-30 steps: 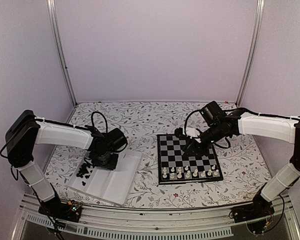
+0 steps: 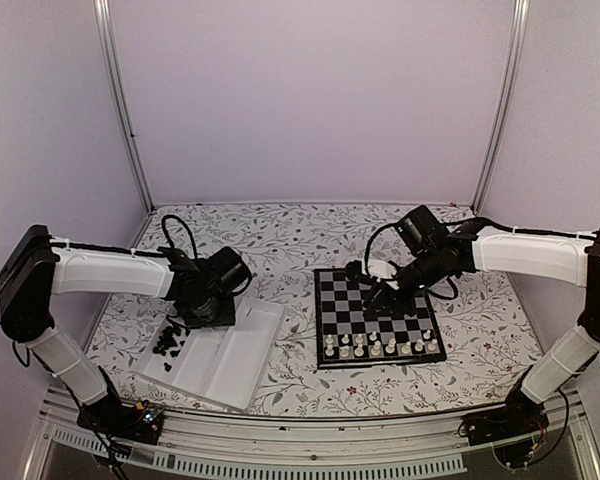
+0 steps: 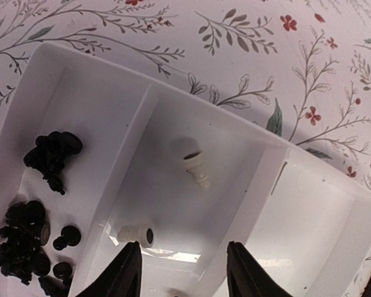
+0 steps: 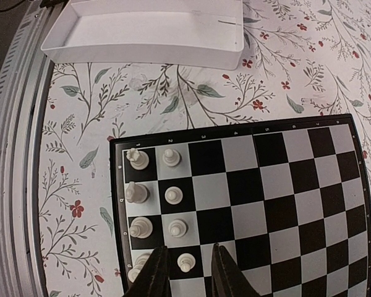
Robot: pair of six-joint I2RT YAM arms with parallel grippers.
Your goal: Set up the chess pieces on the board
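Note:
Two white pieces lie on their sides in the tray's middle compartment: one white piece (image 3: 196,168) toward the far wall, another white piece (image 3: 136,235) by the divider. Above that compartment hangs my left gripper, its fingers apart and nothing between them. Black pieces (image 3: 25,238) lie heaped in the left compartment. On the chessboard (image 2: 375,315), white pieces (image 4: 173,195) stand in two rows along the near side; the board's other squares in view are bare. Over the board my right gripper is partly open, empty, with its fingertips near a white pawn (image 4: 186,262) in view.
The white tray (image 2: 265,340) sits on the left, split by thin divider walls (image 3: 127,148). Its right compartment (image 3: 309,216) looks empty where visible. Patterned cloth (image 2: 295,230) lies clear between tray and board and behind them.
My left arm has drawn back to the left at its elbow, and its gripper has shifted slightly over the tray. The right arm has barely moved. Pieces on the board look the same.

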